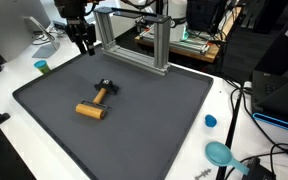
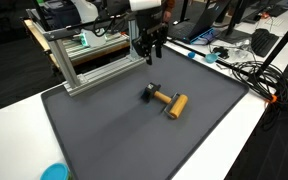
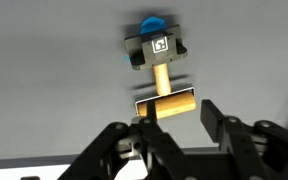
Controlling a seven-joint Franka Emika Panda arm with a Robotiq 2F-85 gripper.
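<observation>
A roller tool lies on the dark board [image 1: 154, 140], its orange roller [image 1: 89, 110] toward the front and its orange handle [image 3: 162, 79] running to a black block [image 3: 154, 46] with a square printed tag. In the wrist view, the gripper has its dark fingers spread apart, with no object clasped between them. Beyond the fingertips the roller [image 3: 168, 104] rests on the board. From outside, the gripper [image 1: 86, 46] hangs at the board's far side, clear of the tool; exterior view 2 also shows the gripper [image 2: 162, 48] apart from the roller [image 2: 178, 106].
A blue item [image 3: 152, 23] shows partly behind the black block. Toward the back left stands a blue-topped container [image 1: 42, 67]. A metal frame [image 1: 134, 58] borders the board's back edge. Off the board at right lie a blue cup [image 1: 211, 121] and a teal scoop [image 1: 224, 156]. Much of the board is bare.
</observation>
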